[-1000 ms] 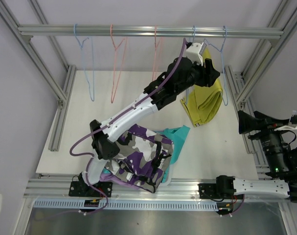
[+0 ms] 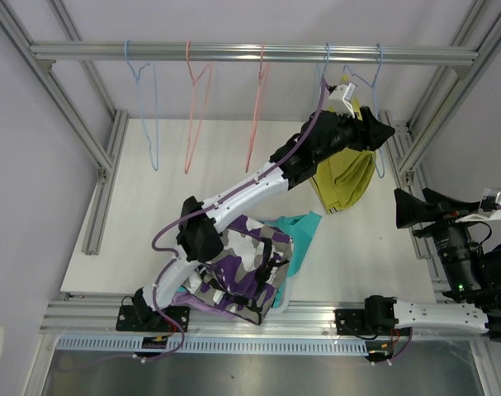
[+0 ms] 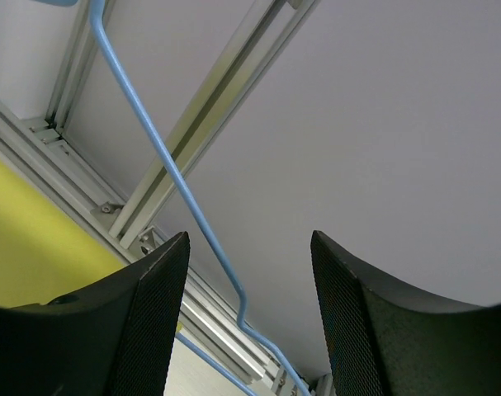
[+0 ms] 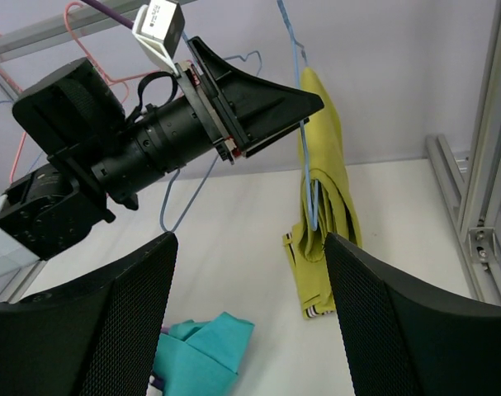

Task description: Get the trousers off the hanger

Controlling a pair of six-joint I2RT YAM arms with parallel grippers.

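Observation:
Yellow trousers [image 2: 341, 181] hang down behind a blue hanger [image 4: 309, 165] at the right end of the rail, their lower end near the board. My left gripper [image 2: 374, 132] is raised at that hanger, open; in the left wrist view the hanger's blue bar [image 3: 184, 181] runs between its fingertips, with yellow cloth at left. My right gripper [image 2: 411, 200] is at the front right, apart from the trousers, its fingers spread with nothing between them.
Other blue and pink hangers [image 2: 196, 91] hang along the steel rail [image 2: 93, 51]. A camouflage and teal cloth pile [image 2: 304, 231] lies at the front middle. The board's right part is clear.
My left gripper has moved right toward the blue hanger. My right gripper has shifted slightly to the left. The trousers look nearly unchanged.

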